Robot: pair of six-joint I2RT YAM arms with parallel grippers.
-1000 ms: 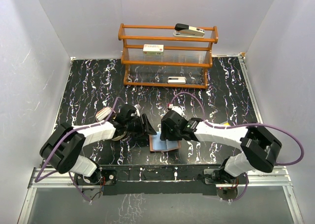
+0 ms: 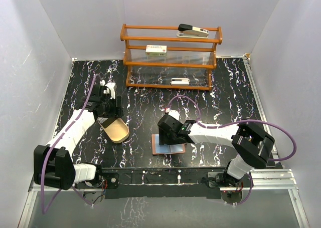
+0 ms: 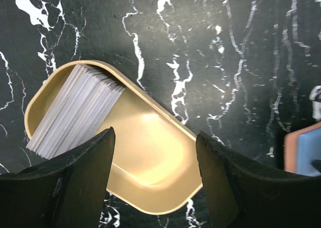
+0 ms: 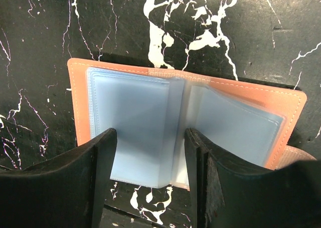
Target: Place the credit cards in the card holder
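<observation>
Several pale cards (image 3: 77, 110) stand in a leaning stack at the far end of a cream oval tray (image 3: 145, 138). Over that tray my left gripper is open, fingers apart, with no card between them. In the top view it hangs above the tray's back part and hides the cards there. The orange-edged card holder (image 4: 188, 75) lies spread open on the table, its clear blue sleeves (image 4: 133, 118) facing up. My right gripper stands close above its middle, part open; whether a sleeve edge sits between the fingers is unclear.
A wooden shelf (image 2: 170, 27) at the back carries a stapler (image 2: 193, 30), a small box (image 2: 156, 50) and a white item (image 2: 180, 81). The table between shelf and holder is clear, as is the right back area.
My left gripper has swung left and back, from beside the card holder to above the tray. The right gripper has shifted slightly left over the holder.
</observation>
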